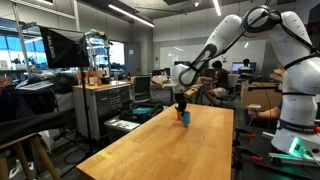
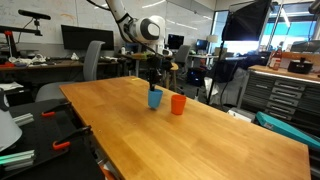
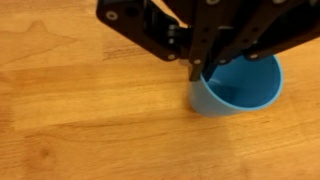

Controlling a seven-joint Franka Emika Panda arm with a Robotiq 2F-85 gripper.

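Observation:
My gripper is shut on the near rim of a light blue cup (image 3: 222,101), whose round mouth opens beside the fingers in the wrist view. In exterior view 2 the blue cup (image 2: 154,99) stays upright below the gripper (image 2: 157,86). It is at or just above the wooden table; contact with the tabletop cannot be made out. An orange-red cup (image 2: 178,104) stands upright on the table, apart from the blue one in that view. From exterior view 1 the blue cup (image 1: 186,118) partly covers the orange cup (image 1: 180,115).
The wooden table (image 1: 150,155) has a wide bare stretch in front of the cups. Black clamps (image 2: 75,135) sit along one edge. A person (image 1: 222,75) is seated in the background, beyond the table.

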